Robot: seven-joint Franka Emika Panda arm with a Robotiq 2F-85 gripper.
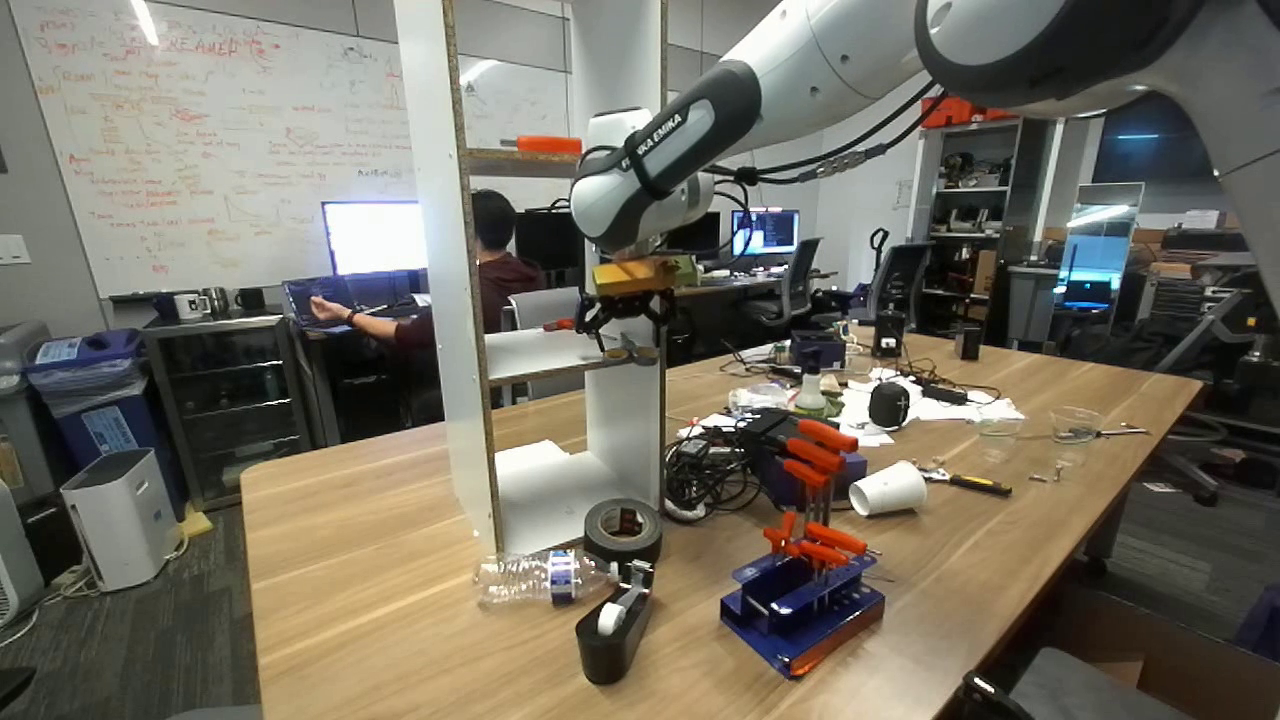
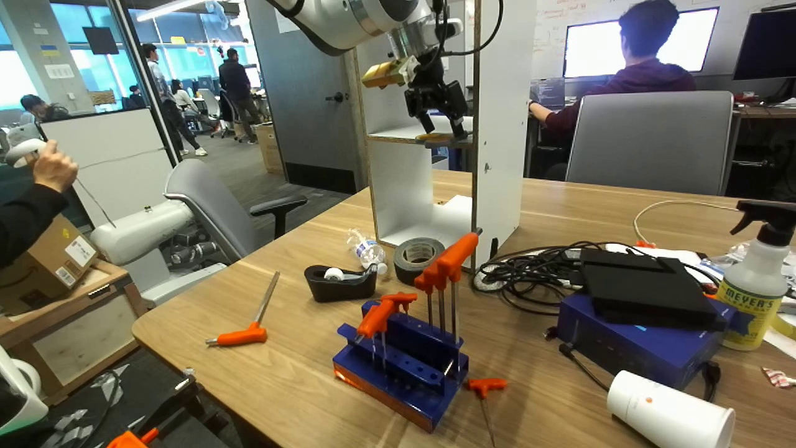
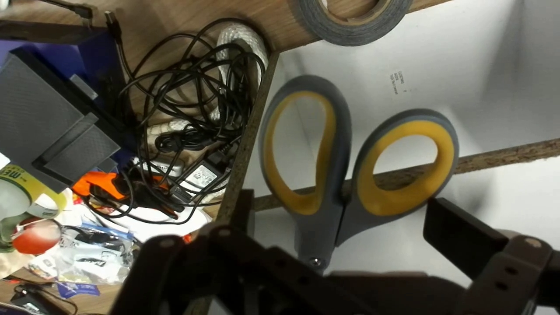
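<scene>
A pair of grey scissors with yellow-lined handles point(image 3: 331, 178) lies on the middle shelf point(image 1: 540, 355) of the white shelf unit, its handles sticking out past the front edge. In the wrist view my gripper is open, one finger to each side of the scissors near their pivot, with visible gaps to both. The blades are hidden beneath the gripper body. Seen from outside, the gripper point(image 2: 444, 131) points down just above the scissors point(image 2: 441, 139), close to the right side panel point(image 2: 498, 134).
Below on the table are a tape roll point(image 1: 623, 530), a plastic bottle point(image 1: 546, 577), a black tape dispenser point(image 1: 615, 624) and a blue rack point(image 1: 801, 612) of orange-handled hex keys. Cables point(image 2: 526, 272) crowd the unit's side. An orange-handled tool point(image 1: 548, 144) rests on the upper shelf.
</scene>
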